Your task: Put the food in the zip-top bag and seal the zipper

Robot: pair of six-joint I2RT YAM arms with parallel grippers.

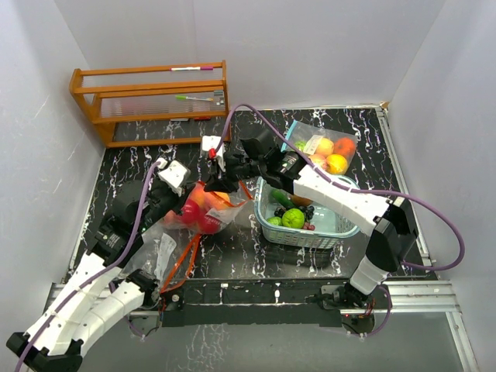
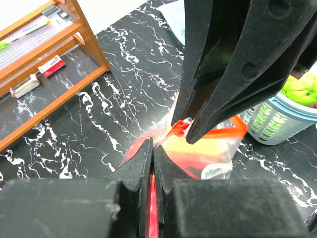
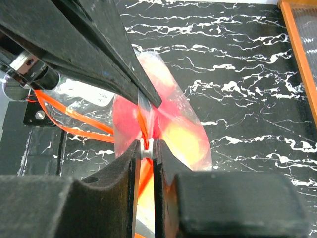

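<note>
A clear zip bag of red and orange fruit lies at the centre-left, with an orange zipper strip. My left gripper is shut at the bag's mouth; little more than film, if anything, shows between its fingers. My right gripper is shut on the zipper's small white slider, close to the left gripper, whose black fingers show above it in the right wrist view. Both grippers hide part of the bag in the top view.
A basket of produce stands at the right, a filled bag behind it. A wooden rack stands at the back left. An empty bag with orange strips lies front left.
</note>
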